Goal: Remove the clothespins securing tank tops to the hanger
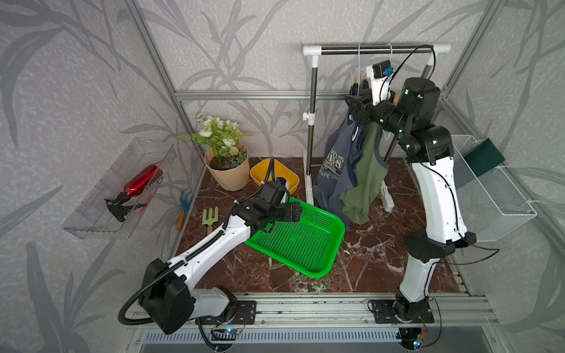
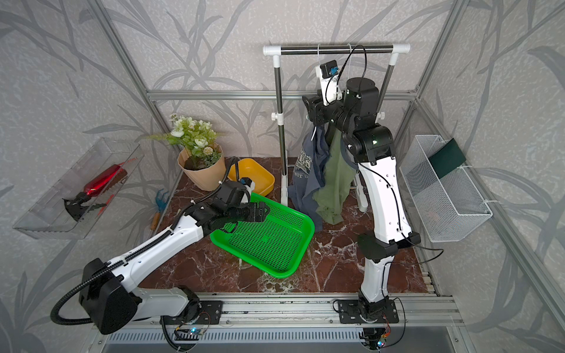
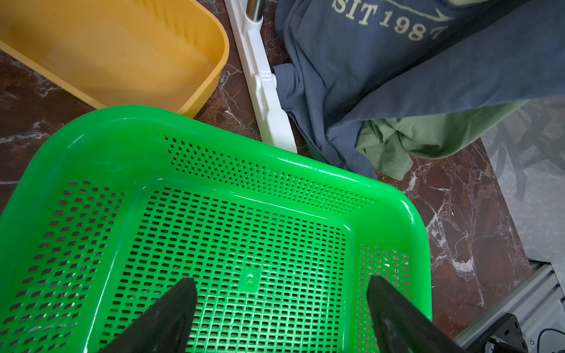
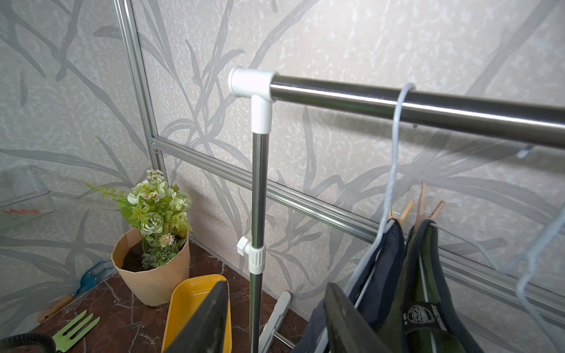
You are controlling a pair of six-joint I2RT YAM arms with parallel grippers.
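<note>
A navy tank top [image 1: 330, 167] and a green one [image 1: 367, 176] hang from white wire hangers on the rack. Wooden clothespins [image 4: 421, 203] stick up at their shoulders in the right wrist view. My right gripper is beside the near hanger [image 4: 390, 176]. Its fingers stand partly apart, and the hanger's lower wire and navy cloth pass by the right finger [image 4: 347, 320]; whether anything is pinched is unclear. Over the green basket [image 3: 412, 235], my left gripper is open and empty.
The rack's top bar [image 4: 470, 111] and left post [image 4: 259, 194] stand close to the right gripper. A yellow tray [image 1: 288, 173] and a potted plant [image 1: 229, 173] are left of the rack. The green basket is empty.
</note>
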